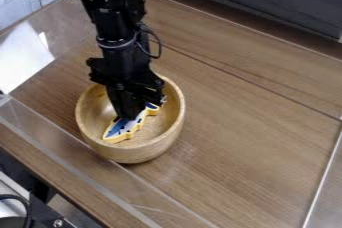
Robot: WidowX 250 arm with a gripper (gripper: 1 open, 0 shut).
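Observation:
A wooden bowl (162, 138) stands near the left side of the table. Inside it lies a flat toy (123, 127), yellow-edged with a blue and white top and dark spots. The black gripper (126, 108) reaches down into the bowl over the toy, its lower end touching or very close to it. The fingertips are dark and overlap, so I cannot see whether anything is between them.
The wooden table (247, 122) is clear to the right of the bowl. A grey panelled wall runs along the back, and a clear strip lies along the front left edge, with cables below it.

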